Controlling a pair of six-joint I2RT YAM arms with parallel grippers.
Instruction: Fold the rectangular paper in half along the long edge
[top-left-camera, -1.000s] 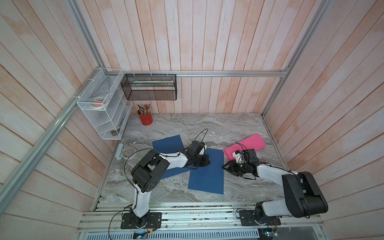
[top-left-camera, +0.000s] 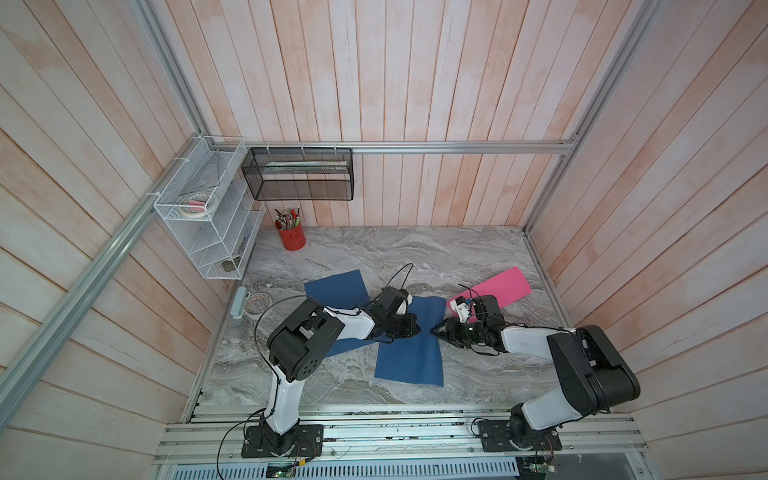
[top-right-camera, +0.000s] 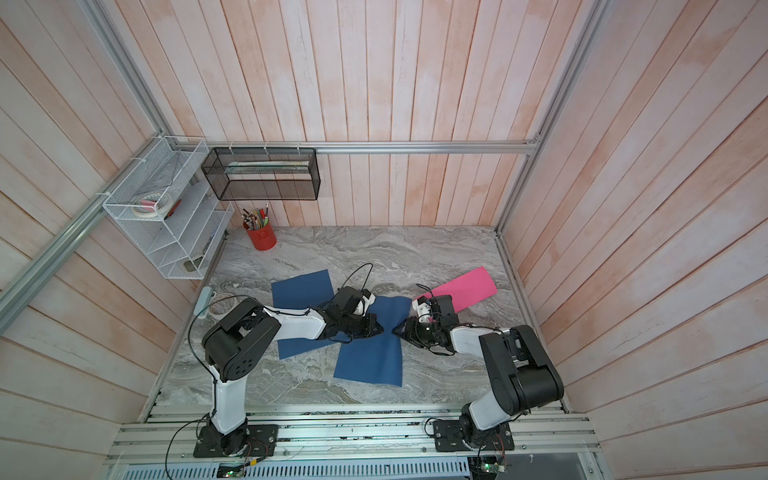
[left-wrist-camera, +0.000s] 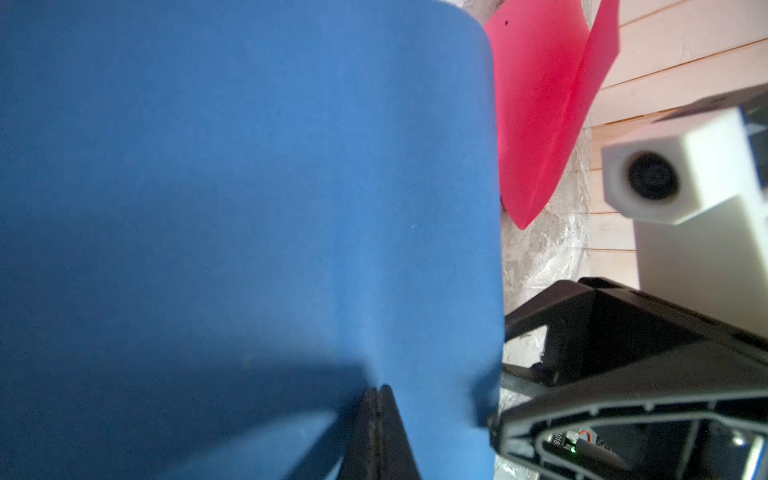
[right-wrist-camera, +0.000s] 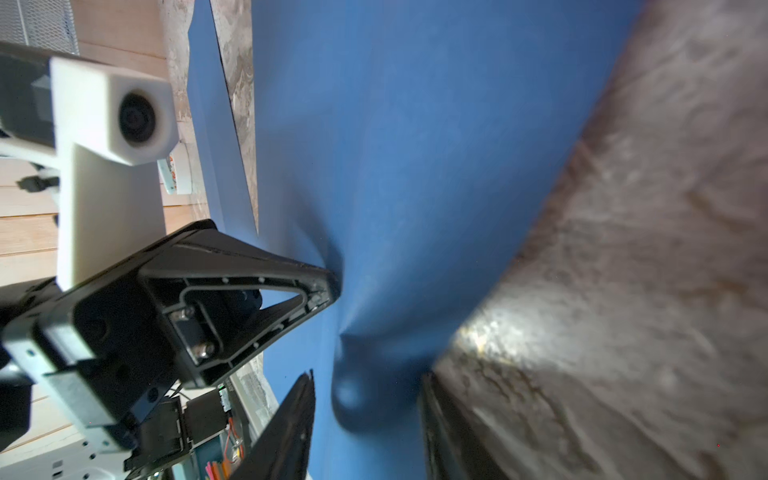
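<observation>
The blue rectangular paper (top-left-camera: 409, 364) lies on the marble table between both arms. My left gripper is shut with its tips down at the sheet's surface; nothing shows between its fingers. At the paper's right long edge, my right gripper stands open. In the right wrist view the blue paper (right-wrist-camera: 448, 136) buckles into a raised bulge between and ahead of the two fingers, and that side arches off the table. The left wrist view shows the sheet's right side curving near the other gripper. The left arm hides part of the paper's left side.
Another dark blue sheet (top-left-camera: 340, 289) lies under the left arm. A pink folded paper (top-left-camera: 512, 284) sits behind the right gripper. A red pencil cup (top-left-camera: 293, 237) stands at the back left. The table's back middle is clear.
My right gripper has moved left against the paper's right edge. That edge has shifted left and now bends upward where it lay flat. The left gripper has barely moved.
</observation>
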